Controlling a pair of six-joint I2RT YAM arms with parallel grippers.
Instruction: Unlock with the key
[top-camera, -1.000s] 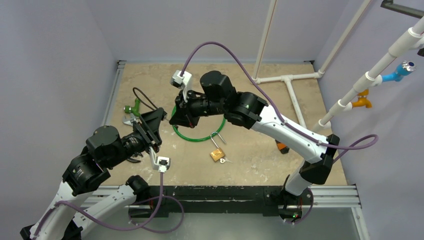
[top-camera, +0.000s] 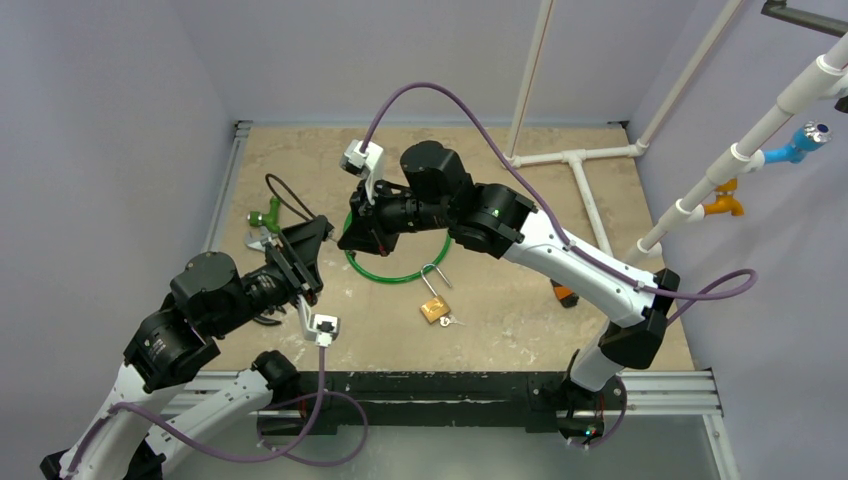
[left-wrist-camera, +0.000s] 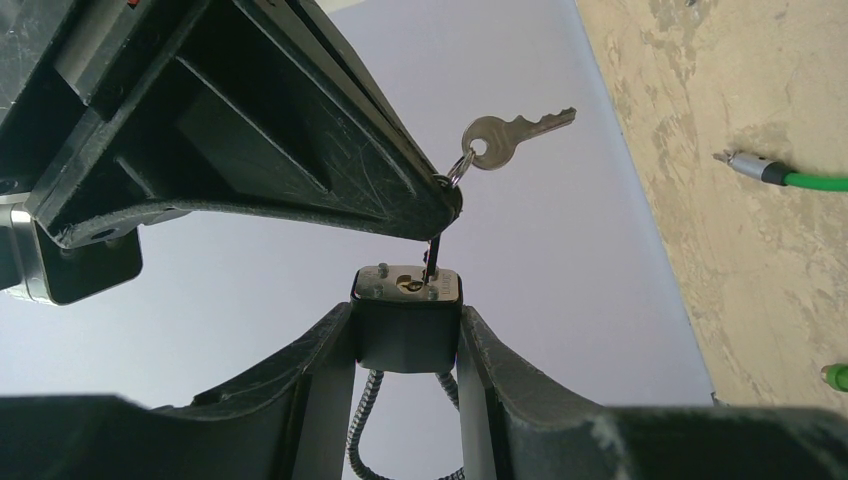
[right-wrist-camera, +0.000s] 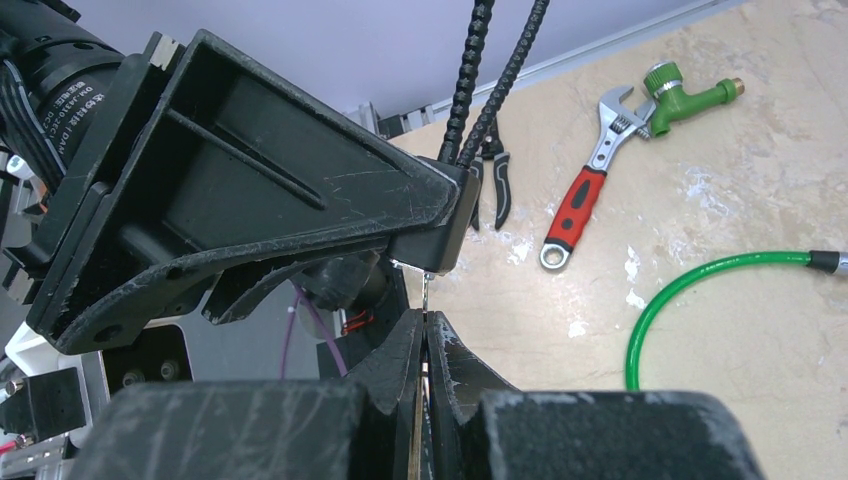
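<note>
My left gripper (top-camera: 325, 232) is shut on a black cable-lock body (left-wrist-camera: 406, 330), its keyway facing up in the left wrist view and its ribbed cable hanging below. My right gripper (top-camera: 352, 238) faces it, fingertips shut on a thin key (right-wrist-camera: 424, 353) whose blade points at the keyway; how far it is inside is unclear. A second key (left-wrist-camera: 510, 138) dangles from the ring beside the right fingertips.
A brass padlock (top-camera: 434, 309) with keys, a green hose (top-camera: 400, 279), a wrench (right-wrist-camera: 576, 212), pliers (right-wrist-camera: 500, 190) and a green fitting (right-wrist-camera: 690, 100) lie on the board. White pipes (top-camera: 585, 200) stand at the right.
</note>
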